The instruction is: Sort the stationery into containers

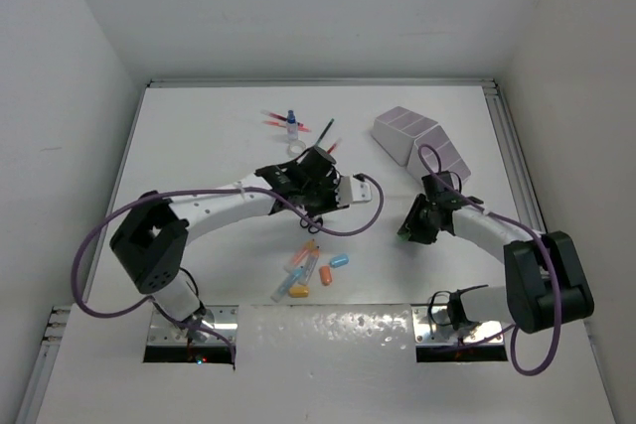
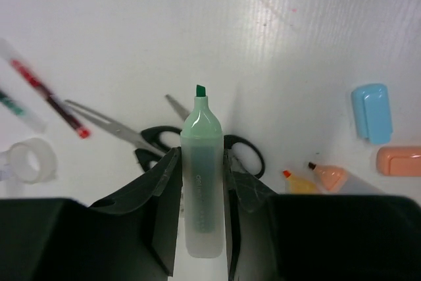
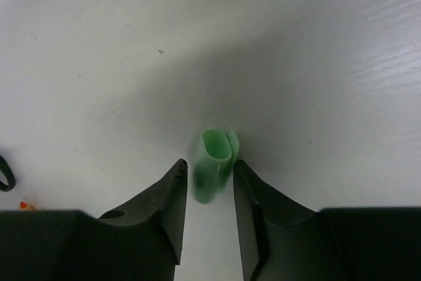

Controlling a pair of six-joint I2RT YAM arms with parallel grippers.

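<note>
My left gripper is shut on a green marker [image 2: 202,222], raised above scissors [image 2: 245,146] in the left wrist view. A small green piece [image 3: 214,166], likely a cap, sits between the fingertips of my right gripper; whether they touch it is unclear. Blue [image 2: 371,113] and orange [image 2: 398,160] pieces, further markers [image 1: 288,281], red pens [image 1: 283,118], a blue bottle [image 1: 292,128] and a tape roll [image 2: 29,161] lie on the table.
A white compartment organizer [image 1: 402,131] stands at the back right, just behind my right arm. The table's left part [image 1: 189,136] is clear.
</note>
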